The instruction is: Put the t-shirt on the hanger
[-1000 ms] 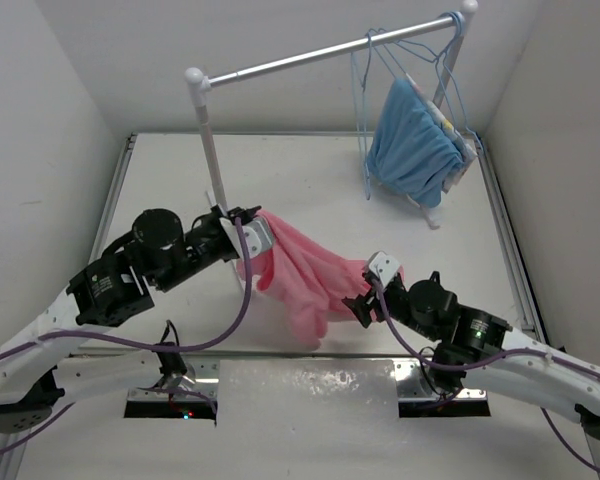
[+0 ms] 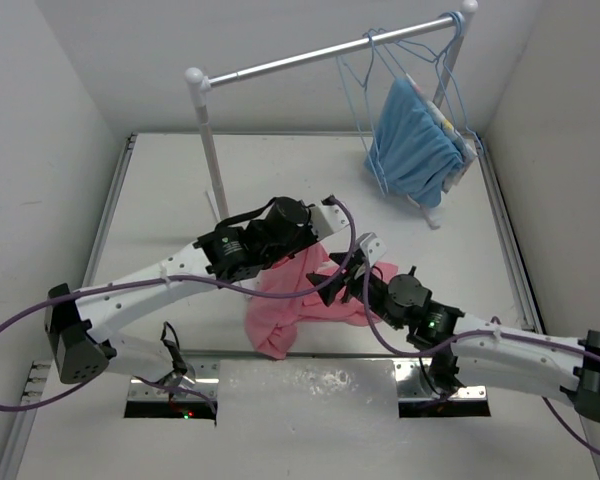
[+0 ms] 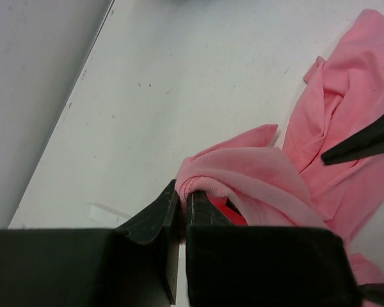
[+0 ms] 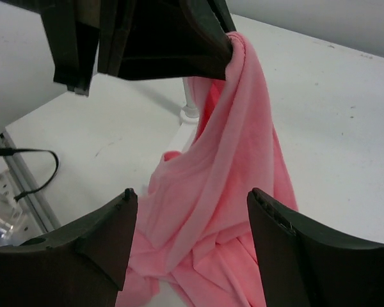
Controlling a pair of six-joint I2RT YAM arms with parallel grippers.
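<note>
The pink t-shirt [image 2: 275,310] lies crumpled near the middle front of the table, with one part lifted. My left gripper is shut on a fold of it, and the cloth loops over the fingertips in the left wrist view. From that hold the shirt [image 4: 221,166] hangs down in the right wrist view. Close by on the right, my right gripper [image 2: 338,272] stands open. Its spread fingers [image 4: 112,227] frame the hanging cloth without closing on it; how near they are is unclear. Empty blue hangers [image 2: 349,90] hang from the rail.
A metal rail [image 2: 290,60] on white posts spans the back. At its right end hangs a blue garment [image 2: 410,140] on a hanger. Both grippers are close together over the shirt. The table's left back [image 2: 165,180] is bare.
My left gripper has moved right with its fold of shirt, while the rest sank onto the table. My right gripper has shifted left, towards the left one. The empty hangers have swung slightly.
</note>
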